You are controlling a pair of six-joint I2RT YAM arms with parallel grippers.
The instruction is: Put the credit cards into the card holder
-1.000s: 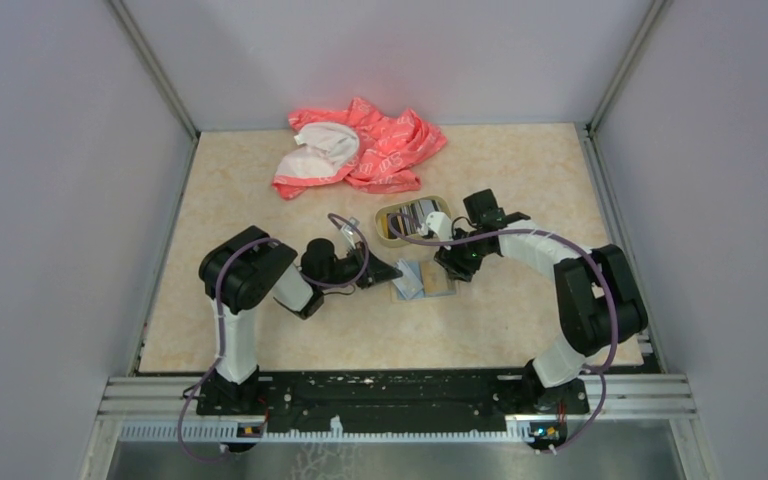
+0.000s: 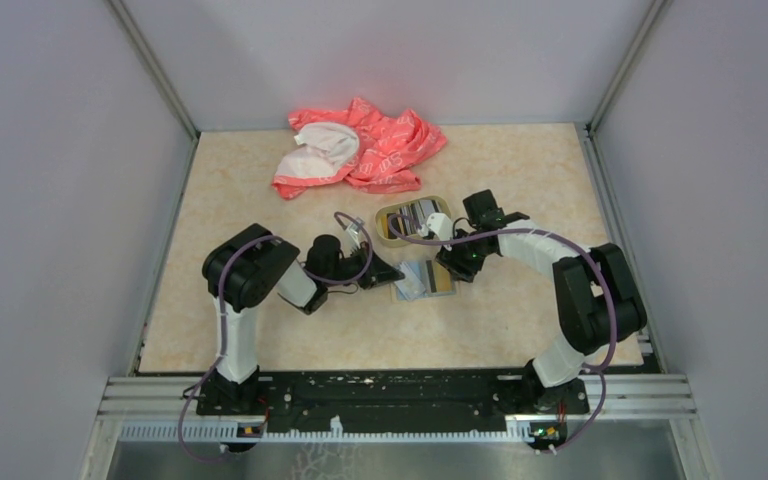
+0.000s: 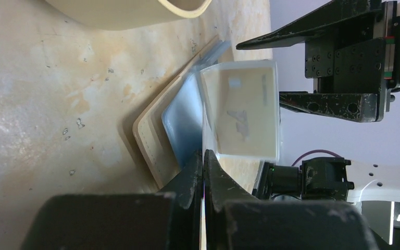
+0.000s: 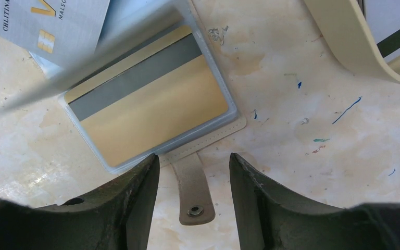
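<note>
The card holder (image 4: 203, 147) lies open on the table, its strap pointing toward the right gripper. A gold card (image 4: 156, 104) with a dark stripe lies flat in a clear sleeve. Farther left, a grey card (image 4: 52, 23) is held in my left gripper's tips over the pale blue side. One thin sleeve page (image 3: 209, 133) stands raised, nearly edge-on, and the grey card is between the shut tips of my left gripper. In the right wrist view its upright edge is blurred. My right gripper is open around the strap (image 4: 192, 182), with nothing gripped.
A tan oval tray (image 2: 380, 222) holding several cards stands just behind the holder. Crumpled red cloth (image 2: 390, 145) with a white part lies at the back. The table's front and left areas are free.
The sleeve page has lifted off the gold card, whose dark stripe now shows from above. My left gripper has shifted slightly right; the right arm has barely moved.
</note>
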